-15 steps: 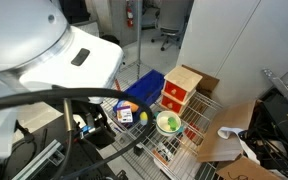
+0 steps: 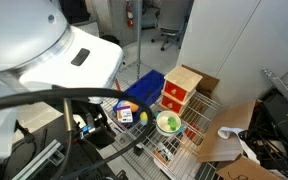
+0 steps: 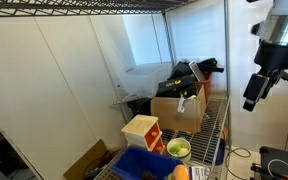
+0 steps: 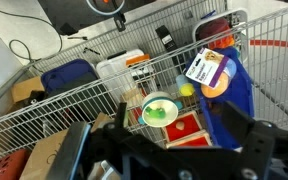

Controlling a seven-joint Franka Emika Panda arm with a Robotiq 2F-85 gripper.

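Note:
In the wrist view my gripper stands open over the wire rack, its dark fingers spread to either side with nothing between them. Below the gap sits a white bowl (image 4: 170, 118) holding green and pale pieces. Beside the bowl lies a small yellow item (image 4: 186, 90). A round orange item (image 4: 214, 86) and a white printed packet (image 4: 202, 66) lie close together at the blue bin's edge. The small chest with red drawers (image 2: 172, 98) stands just behind the bowl in exterior view 1.
A blue bin (image 3: 142, 164) lies by the drawer chest. An open cardboard box (image 2: 222, 136) fills the rack's right side in exterior view 1, and in exterior view 2 a box (image 3: 179, 114) stands at the back under dark objects. Bare wire rack (image 4: 69, 107) shows right of the bowl.

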